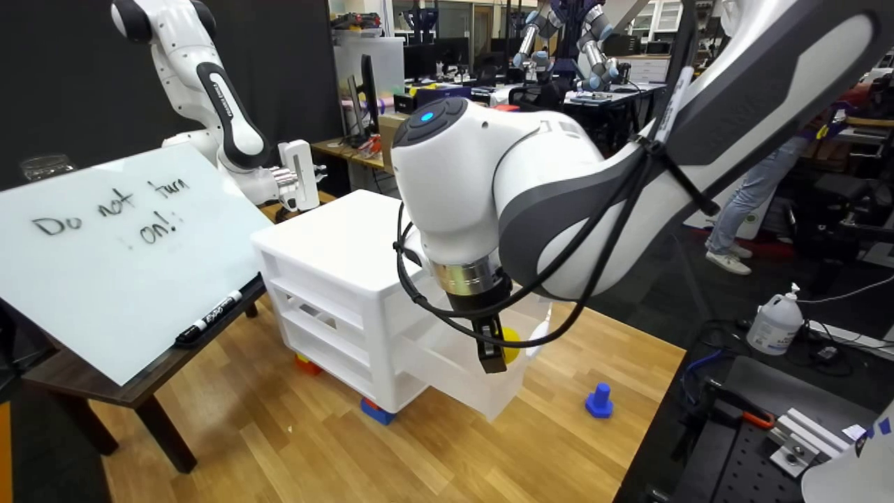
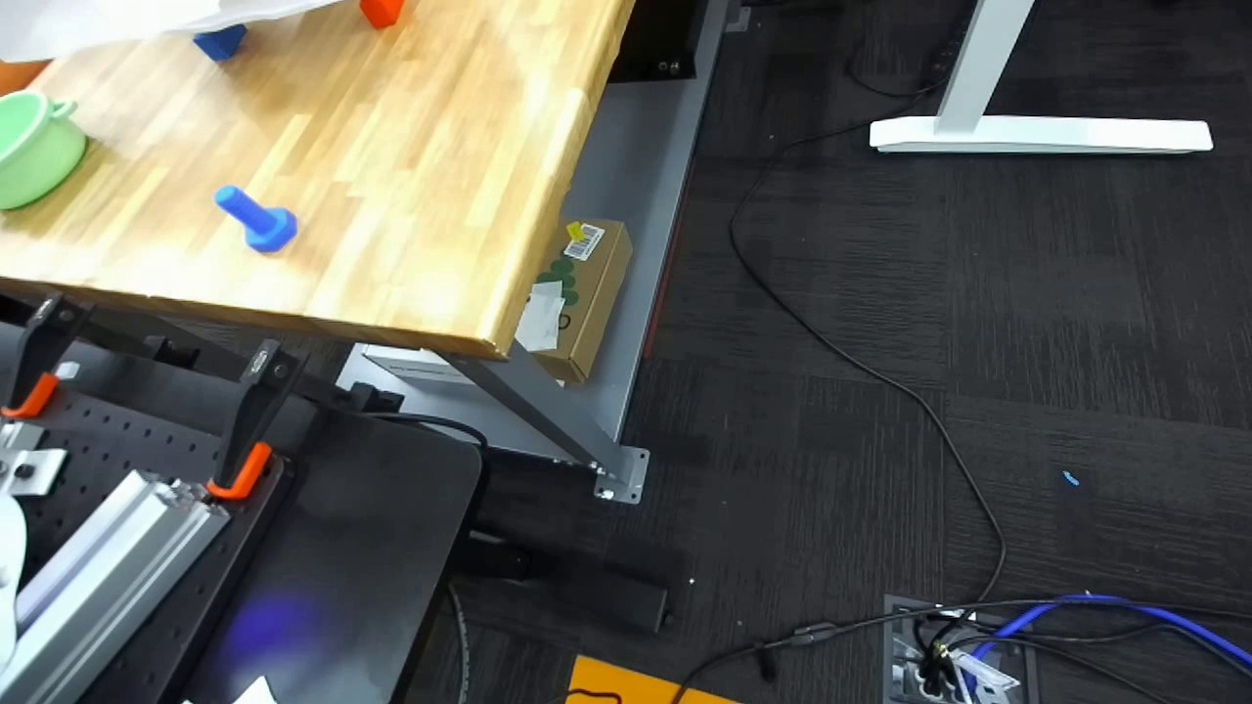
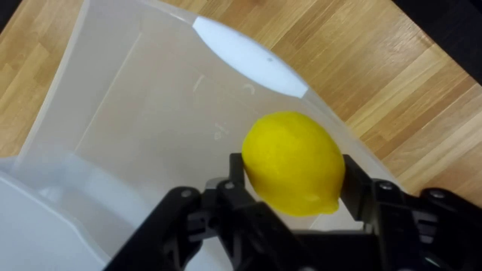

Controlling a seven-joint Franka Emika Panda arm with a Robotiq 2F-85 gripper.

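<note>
Between the black fingers of my gripper is a rounded yellow object [image 3: 293, 162] like a lemon, gripped from both sides. The wrist view has it over the pulled-out translucent drawer [image 3: 162, 99], close to the wall that carries a white handle [image 3: 250, 56]. Exterior view 1 shows my gripper [image 1: 492, 345] at the open drawer [image 1: 457, 381] of the white drawer unit [image 1: 335, 251]; only part of the yellow object [image 1: 509, 345] shows past the finger and a cable. Whether it touches the drawer floor I cannot tell. Otherwise the drawer looks empty.
A blue bolt-shaped piece [image 1: 599, 402] stands on the wooden table, right of the drawer. Exterior view 2 also shows a green pot [image 2: 37, 147] at the left. A whiteboard [image 1: 126, 243] leans on a dark stand at the left. Red and blue blocks lie at the foot of the unit.
</note>
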